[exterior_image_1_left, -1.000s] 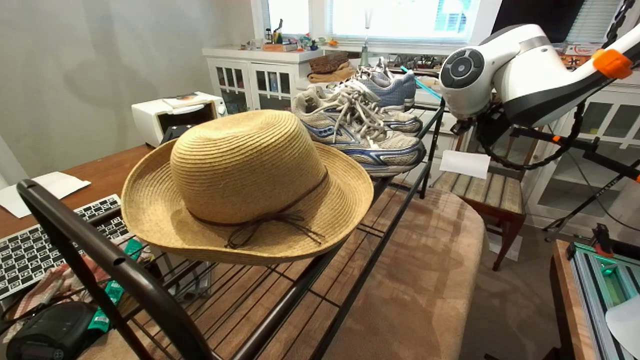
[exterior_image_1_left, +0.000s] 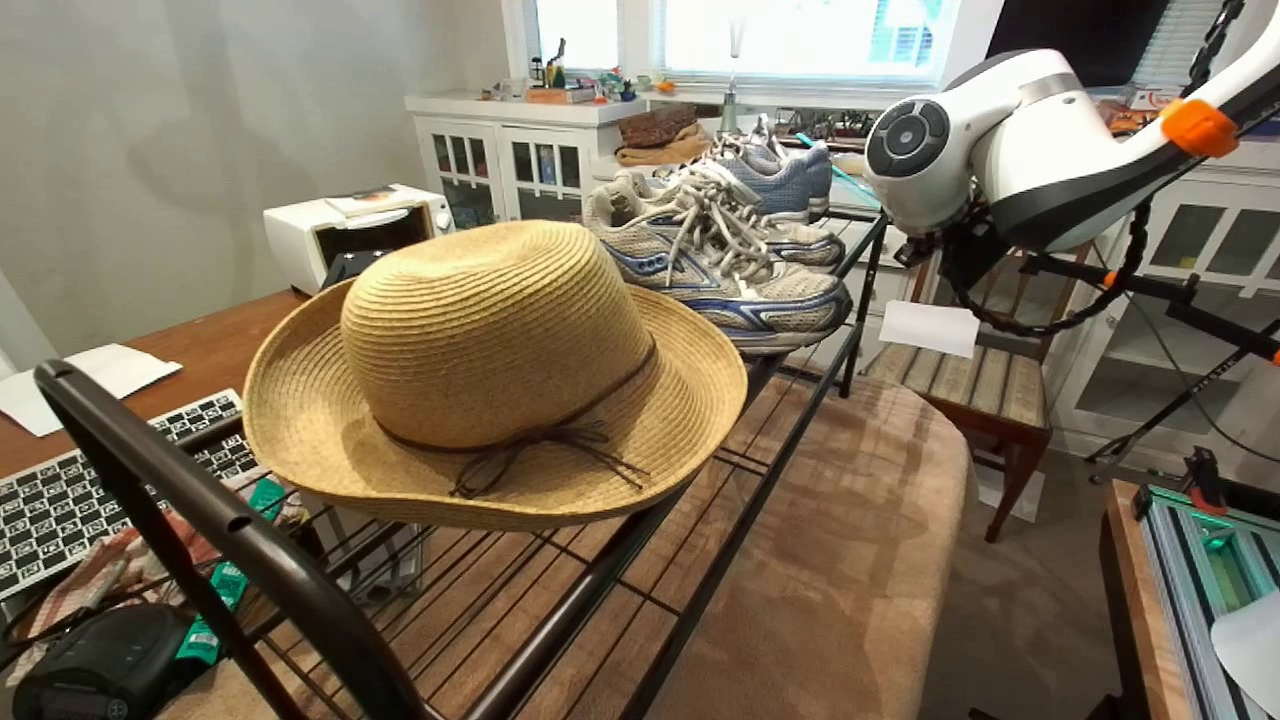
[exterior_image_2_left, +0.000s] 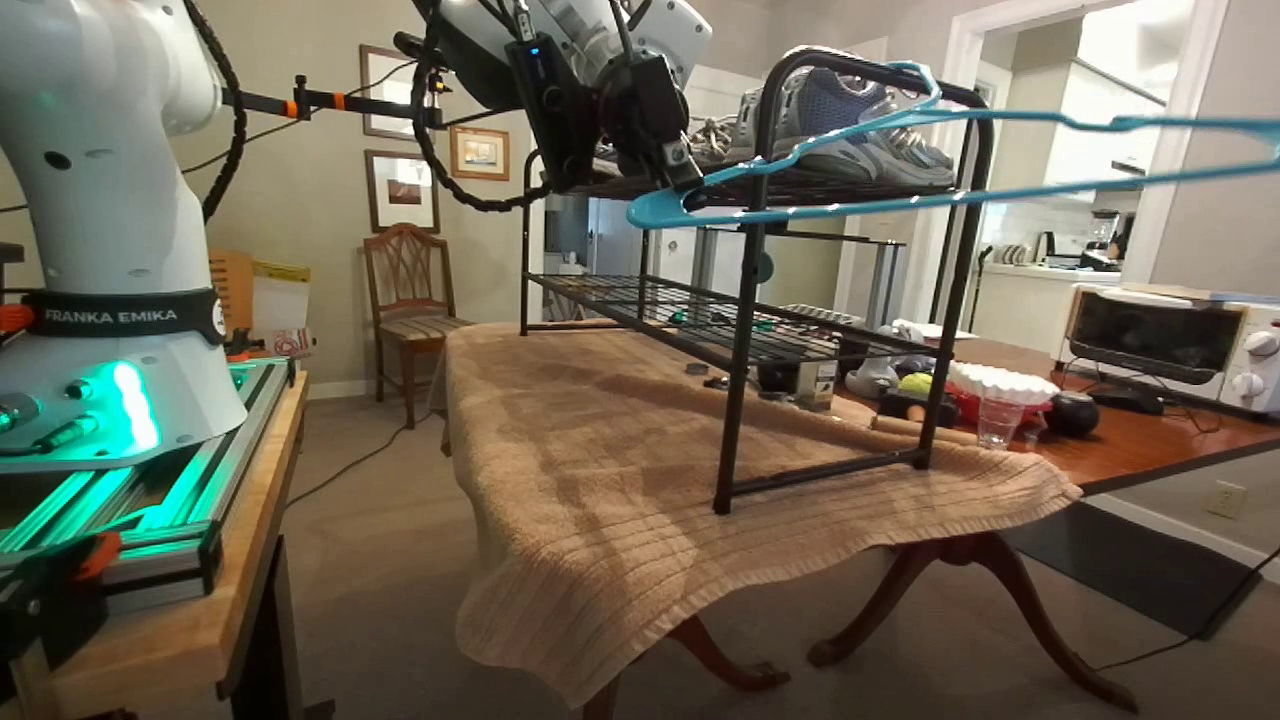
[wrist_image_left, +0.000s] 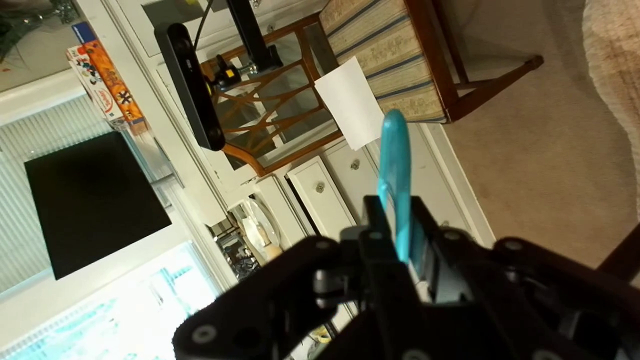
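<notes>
A light-blue plastic hanger (exterior_image_2_left: 864, 205) stretches sideways in exterior view 2, in front of the end frame of the black shoe rack (exterior_image_2_left: 746, 288). My gripper (exterior_image_2_left: 686, 180) is shut on one end of it. In the wrist view the hanger's rounded tip (wrist_image_left: 394, 156) pokes out from between the fingers of my gripper. Exterior view 1 shows only a thin strip of the hanger (exterior_image_1_left: 849, 182) behind the rack; my fingers are hidden there. Whether the hanger touches the rack's frame, I cannot tell.
A straw hat (exterior_image_1_left: 498, 348) and grey-blue sneakers (exterior_image_1_left: 720, 258) occupy the rack's top shelf. The lower shelf (exterior_image_2_left: 624, 300) looks largely bare. A tan towel (exterior_image_2_left: 564, 480) covers the table under the rack. A chair (exterior_image_1_left: 972, 372) stands beyond it.
My arm has moved a little to the left in exterior view 1, and the hanger has shifted left with it. The hat, sneakers and rack have stayed put.
</notes>
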